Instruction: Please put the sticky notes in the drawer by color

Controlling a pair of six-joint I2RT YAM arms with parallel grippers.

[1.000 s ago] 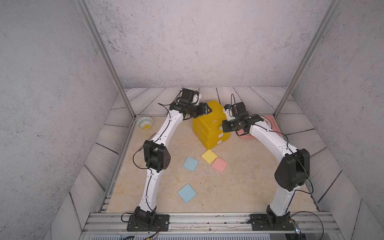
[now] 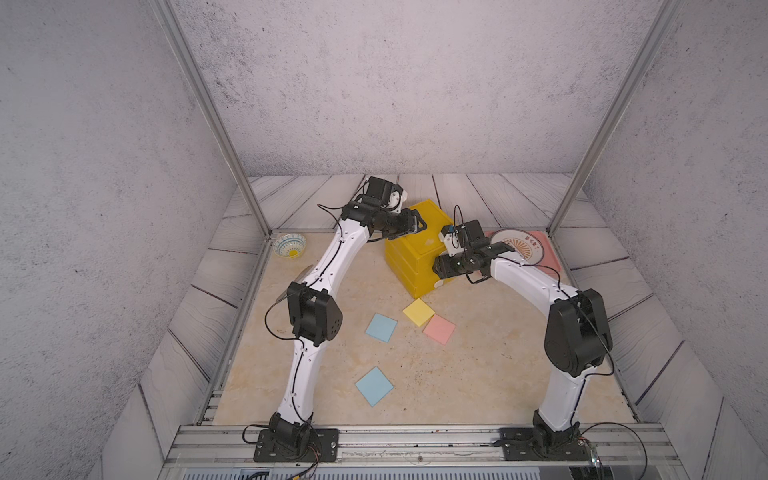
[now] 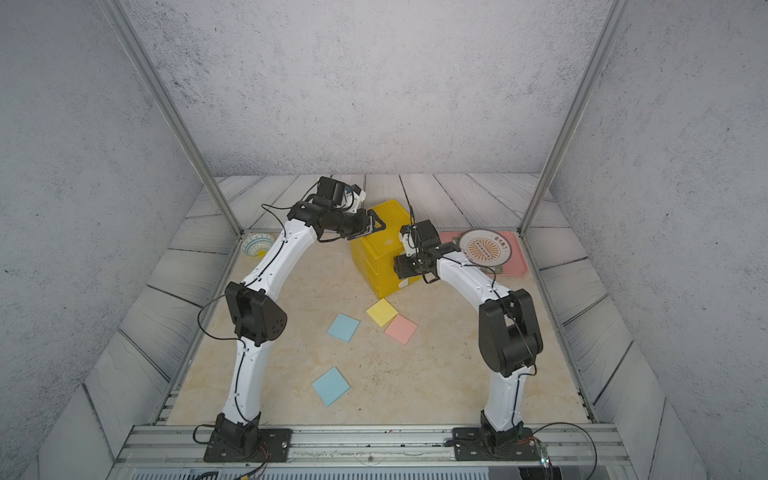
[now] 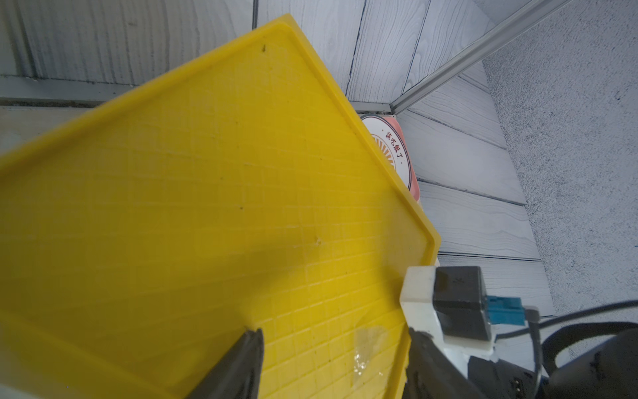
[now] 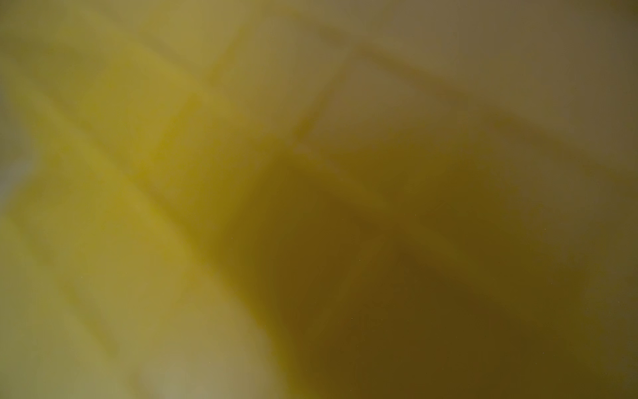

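Note:
The yellow drawer cabinet (image 2: 400,260) stands at the back middle of the table, turned at an angle. Its stacked tiers show, but my right arm hides most of the handle side. My left gripper (image 2: 417,221) is over the cabinet's top, its fingers (image 4: 244,365) apart and nothing seen between them. At the handle side, close against the cabinet, is my open right gripper (image 2: 440,267); its wrist view shows only blurred yellow. In front lie a yellow note (image 2: 417,313), a pink note (image 2: 439,329), a blue note (image 2: 381,327) and another blue note (image 2: 374,386).
A patterned bowl (image 2: 289,245) sits at the back left. At the back right, a round plate (image 3: 485,247) rests on a pink mat (image 3: 516,254). The front right of the table is bare.
My right gripper moved a little to the front and left along the cabinet's handle side. The left arm has shifted only slightly. All the notes lie where they were.

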